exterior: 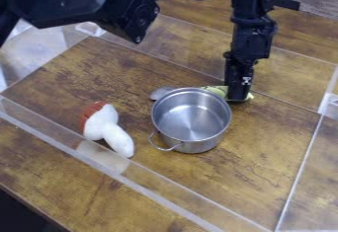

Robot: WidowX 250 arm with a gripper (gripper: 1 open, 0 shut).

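Note:
The black gripper (pixel 238 88) reaches down at the upper right, shut on a pale green object (pixel 216 93) that lies behind the steel pot; its fingertips are dark and partly hard to make out. The steel pot (pixel 191 119) stands in the middle with a handle at its lower left. A small grey piece (pixel 162 93) lies at the green object's left end. A white object with a red part (pixel 106 132) lies left of the pot.
The wooden table (pixel 93 78) has clear room at the left and at the lower right. A clear raised strip runs across the near left and along the right.

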